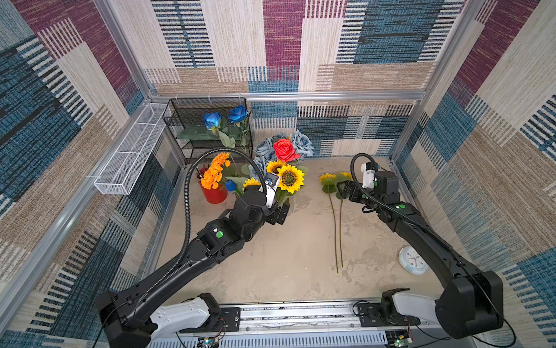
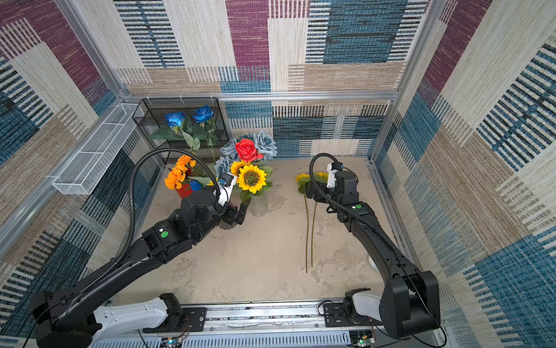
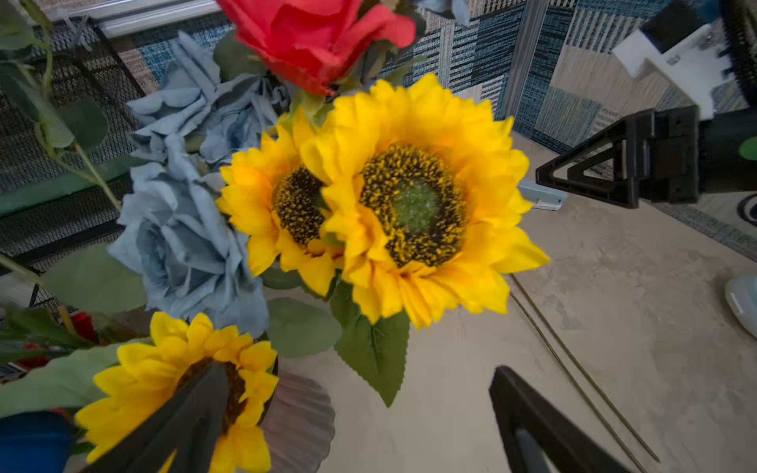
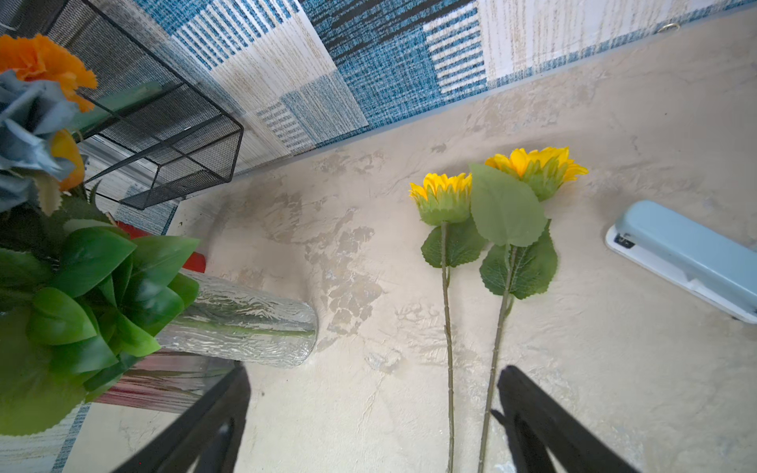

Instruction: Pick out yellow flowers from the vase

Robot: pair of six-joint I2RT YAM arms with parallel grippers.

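Note:
Two large sunflowers [image 1: 289, 178] [image 3: 414, 206] stand in the clear glass vase [image 2: 258, 206] [image 4: 260, 323] with blue-grey roses and a red rose [image 3: 315, 43]. A third sunflower [image 3: 173, 370] sits lower left. My left gripper [image 1: 278, 213] [image 2: 234, 213] is open just in front of them, fingertips blurred below the blooms in its wrist view. Two cut sunflowers [image 4: 441, 193] lie on the table to the right, stems toward the front. My right gripper [image 1: 350, 190] is open above them, nothing between its fingers.
A red container [image 1: 213, 194] with orange flowers is at left, a mesh rack [image 1: 185, 110] with blue roses behind it. A stapler [image 4: 686, 252] and a white clock [image 1: 413, 259] lie at right. The front middle of the table is clear.

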